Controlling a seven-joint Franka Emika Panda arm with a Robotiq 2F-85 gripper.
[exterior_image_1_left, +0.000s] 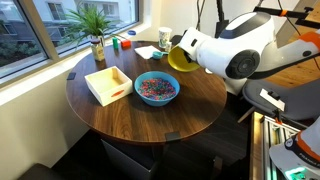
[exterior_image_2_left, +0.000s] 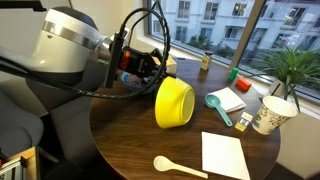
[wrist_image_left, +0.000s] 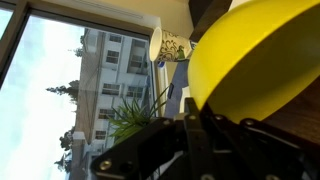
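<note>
A yellow bowl (exterior_image_2_left: 175, 103) hangs tilted above the round wooden table, with my gripper shut on its rim. In the wrist view the bowl's yellow wall (wrist_image_left: 265, 60) fills the upper right, its edge passing between the fingers. From the first exterior side, the yellow bowl (exterior_image_1_left: 182, 59) appears beyond and to the right of a blue bowl (exterior_image_1_left: 157, 90), which holds many small dark red and bluish pieces. Whether the yellow bowl contains anything is hidden.
Left of the blue bowl stands a cream open box (exterior_image_1_left: 108, 85). A pale spoon (exterior_image_2_left: 180, 167), white sheet (exterior_image_2_left: 224, 155), teal ladle (exterior_image_2_left: 218, 106) and patterned cup (exterior_image_2_left: 271, 115) lie or stand around the table. Its front part is bare.
</note>
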